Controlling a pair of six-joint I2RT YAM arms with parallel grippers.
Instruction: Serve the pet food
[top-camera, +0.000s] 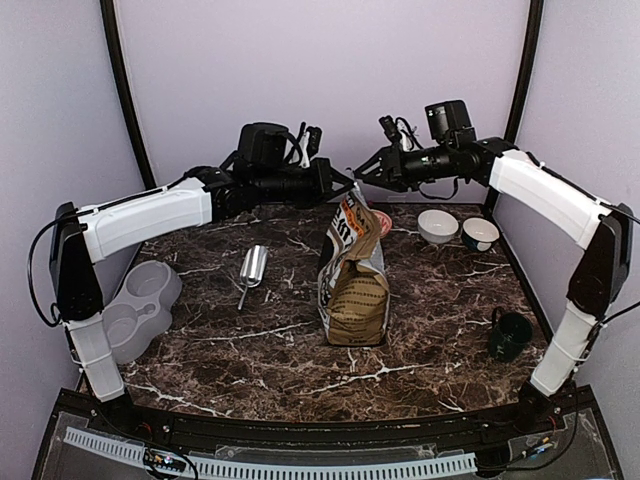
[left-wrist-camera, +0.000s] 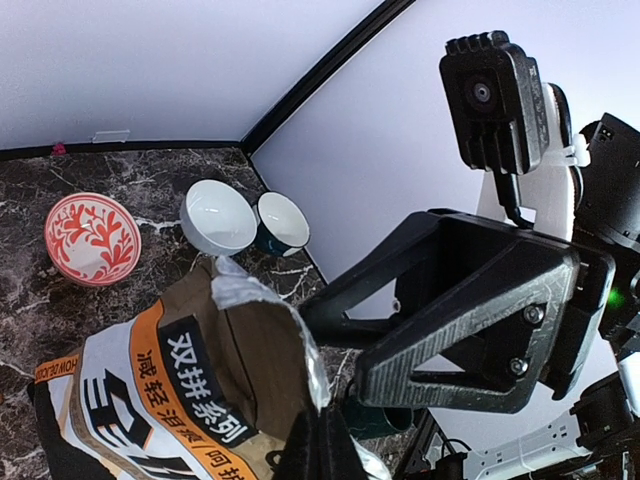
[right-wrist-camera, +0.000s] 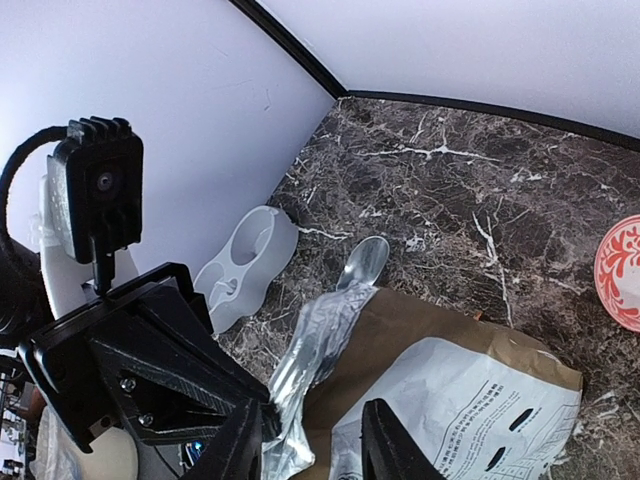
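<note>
The brown pet food bag (top-camera: 357, 300) stands upright mid-table, its top drawn up between the two arms. My left gripper (top-camera: 352, 184) is shut on the bag's thin silvery top edge, which runs into its fingertips in the left wrist view. Just to the right of that edge, my right gripper (top-camera: 364, 172) is part open. In the right wrist view its fingers (right-wrist-camera: 378, 440) stand apart, with the silvery rim (right-wrist-camera: 300, 390) showing between them; whether they touch it I cannot tell. A metal scoop (top-camera: 253, 267) lies left of the bag. The bag's inside is hidden.
Behind the bag is a red patterned bowl (left-wrist-camera: 92, 240). A white bowl (top-camera: 437, 226) and a dark-sided bowl (top-camera: 479, 234) stand back right. A dark green mug (top-camera: 510, 335) sits front right, a grey double feeder (top-camera: 145, 310) at left. The front tabletop is otherwise clear.
</note>
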